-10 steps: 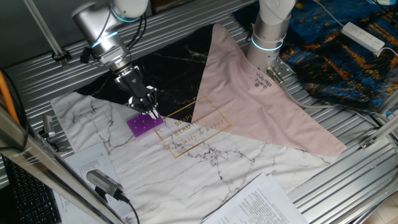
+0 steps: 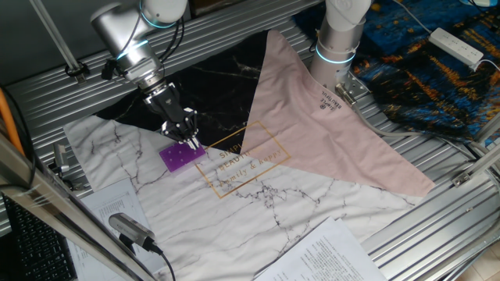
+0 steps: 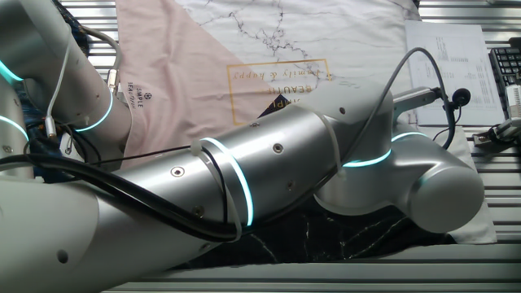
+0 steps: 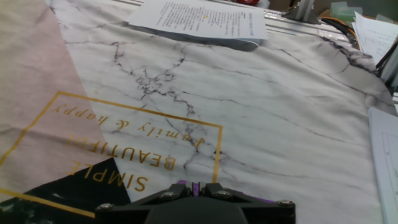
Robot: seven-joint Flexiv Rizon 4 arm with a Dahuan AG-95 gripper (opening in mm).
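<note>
A flat purple block (image 2: 183, 157) with small pale marks on its top lies on the marble-patterned cloth (image 2: 148, 215), just left of the gold-framed lettering. Over its right end, my gripper (image 2: 194, 144) points down, its fingertips close to the block. In the wrist view the gripper shows its fingertips near each other, a narrow gap between them. Bits of the purple block (image 4: 258, 200) appear behind and beside the fingers; most of it is hidden there. Whether the fingertips touch or hold anything is not clear. The arm hides block and gripper in exterior view 2.
Printed sheets (image 2: 324, 254) lie at the cloth's front edge, and more paper (image 2: 117, 207) sits at the left near a keyboard (image 2: 31, 242). A small silver device (image 2: 131, 228) on a cable stands above the left side. The cloth's middle is clear.
</note>
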